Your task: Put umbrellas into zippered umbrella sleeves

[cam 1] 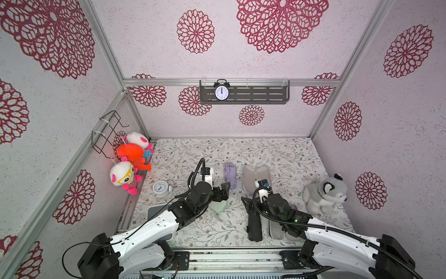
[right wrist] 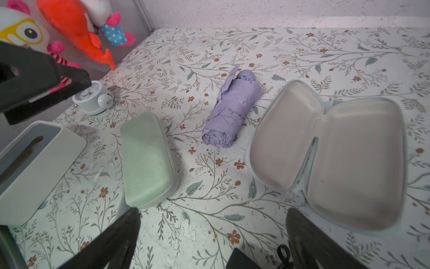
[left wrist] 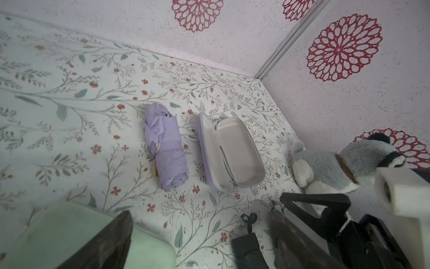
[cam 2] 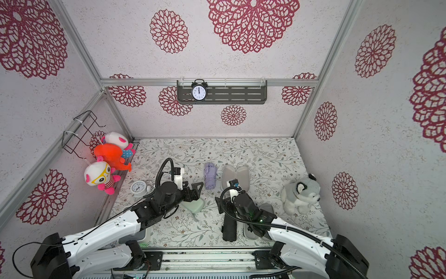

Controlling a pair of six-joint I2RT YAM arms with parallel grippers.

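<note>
A folded lavender umbrella (left wrist: pixel 165 148) lies mid-table, just left of an open zippered case (right wrist: pixel 353 161) with beige lining and lavender shell. A closed mint case (right wrist: pixel 145 157) lies nearer, below my left gripper (cam 1: pixel 221 191). A black umbrella (cam 1: pixel 254 225) lies toward the front, partly under my right arm, beside further grey cases. My right gripper (cam 2: pixel 225 200) hovers over its back end, short of the open case. Both grippers are open and empty.
A husky plush (cam 1: pixel 325 195) sits at right; plush toys (cam 1: pixel 132 158) are at left, near a white clock (cam 1: pixel 160 188) and a tray (right wrist: pixel 53 165). The back of the table is clear.
</note>
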